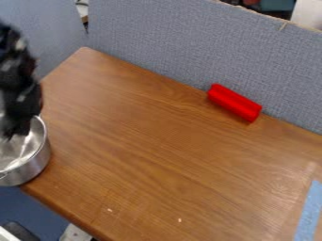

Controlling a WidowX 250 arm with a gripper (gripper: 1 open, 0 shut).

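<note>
A steel pot point(28, 165) sits at the front left edge of the wooden table point(176, 160). My dark gripper point(15, 118) is at the left edge of the view, over the back part of the pot, blurred and partly out of frame; whether its fingers are open or shut cannot be seen. A long red block point(234, 102) lies on its side at the back right, by the padded wall.
Grey padded walls point(176, 52) bound the table at the back and left. A light blue strip point(308, 207) lies at the right edge. The middle of the table is clear.
</note>
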